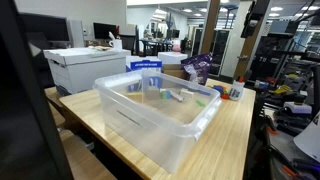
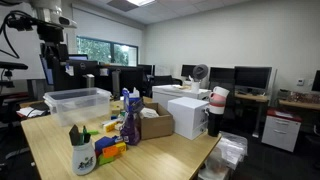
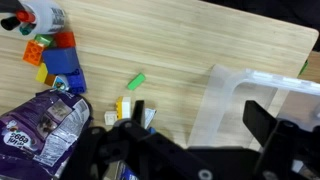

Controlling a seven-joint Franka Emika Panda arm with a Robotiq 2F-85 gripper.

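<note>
High over the table, my gripper points down with its dark fingers wide apart, and nothing shows between them. It also appears as a dark shape [image 1: 251,20] at the upper right of exterior view 1. Below and to its right in the wrist view is a clear plastic bin [image 3: 212,97], which stands on the wooden table [image 1: 105,120]. A small green piece [image 3: 136,81] lies on bare wood left of the bin. Near it are yellow and white pieces [image 3: 123,107], partly covered by the left finger.
At the left of the wrist view sit a blue block [image 3: 62,60], a purple bag [image 3: 45,128] and a pen cup [image 3: 46,16]. A cardboard box [image 2: 157,124], a white box [image 2: 189,116] and stacked cups [image 2: 217,98] stand farther along. Bare wood shows at the wrist view's top.
</note>
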